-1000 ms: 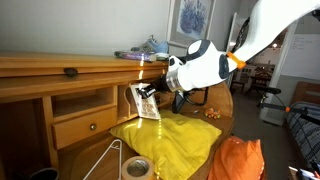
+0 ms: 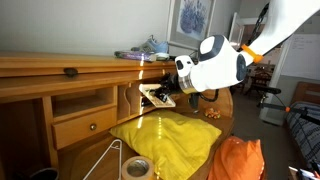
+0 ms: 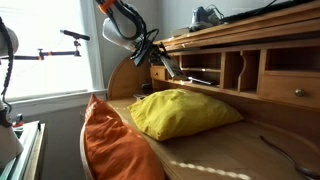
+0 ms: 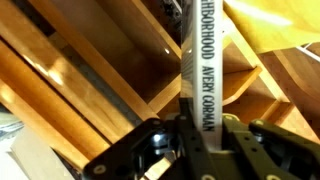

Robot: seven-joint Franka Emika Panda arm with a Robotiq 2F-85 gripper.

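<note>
My gripper is shut on a book [image 4: 207, 72], whose pale spine reads "AVERY CORMAN" in the wrist view. Exterior view 1 has the book [image 2: 157, 97] held tilted in the air, in front of the desk's cubbyholes and over the far side of the yellow cushion [image 2: 165, 140]. From the other side, the book [image 3: 172, 66] appears nearly edge-on, sloping down from my gripper [image 3: 160, 52]. The fingertips are partly hidden by the book.
Wooden cubbyholes [image 3: 232, 72] line the back of the desk under a long shelf [image 2: 60, 72]. An orange cushion [image 2: 237, 160] lies at the front right. A tape roll [image 2: 137, 168] and a white bent rod [image 2: 104, 158] rest on the desktop.
The gripper has shifted to the right in exterior view 1, carrying the book. The book has turned from hanging with its cover facing the camera to a flatter tilt.
</note>
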